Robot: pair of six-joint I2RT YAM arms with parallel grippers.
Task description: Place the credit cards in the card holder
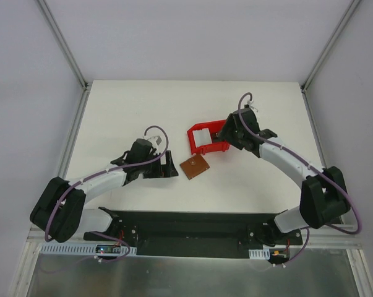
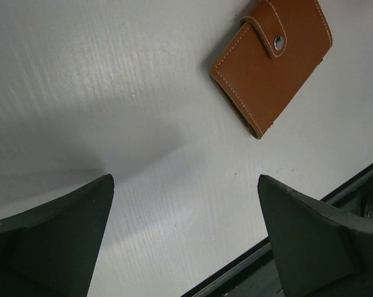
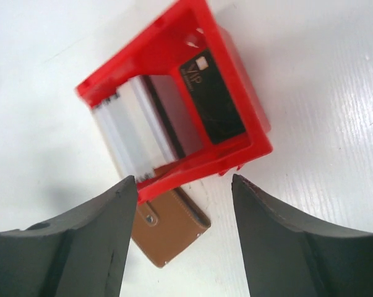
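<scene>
The brown leather card holder (image 1: 195,166) lies on the white table with its snap flap closed, and shows large in the left wrist view (image 2: 273,62). Left of it, my left gripper is open and empty. A red tray (image 1: 223,146) sits just behind the holder. Inside it are a black card marked VIP (image 3: 211,96), flat on the tray floor, and a white block-like stack (image 3: 130,124). My right gripper is open at the tray's right end in the top view, with nothing held; its arm hides that end there.
The tray's raised red walls (image 3: 239,80) surround the card. Bare table (image 1: 130,105) extends behind the left arm and in front of the holder. A dark strip (image 1: 186,235) runs along the table's front edge.
</scene>
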